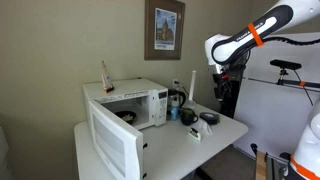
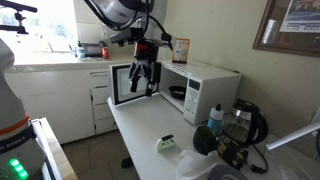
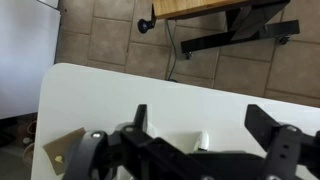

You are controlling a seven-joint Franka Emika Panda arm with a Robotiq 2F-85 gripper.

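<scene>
My gripper stands open in the wrist view, its two dark fingers (image 3: 139,120) wide apart with bare white tabletop between their tips. It hangs high above the table, at the right in exterior view 1 and above the table's left side in exterior view 2. A small white and green item (image 2: 165,143) lies on the tabletop, well below and apart from the gripper. The white microwave (image 1: 155,104) has its door (image 1: 117,140) swung open. Something dark and round (image 1: 130,117) shows inside its cavity.
A bottle (image 1: 106,77) stands on the microwave. Beside it are a dark kettle (image 1: 188,116), a dark mug and, in exterior view 2, a blue-labelled bottle (image 2: 216,116) and a pale cloth-like item (image 2: 195,164). The table's front middle is clear.
</scene>
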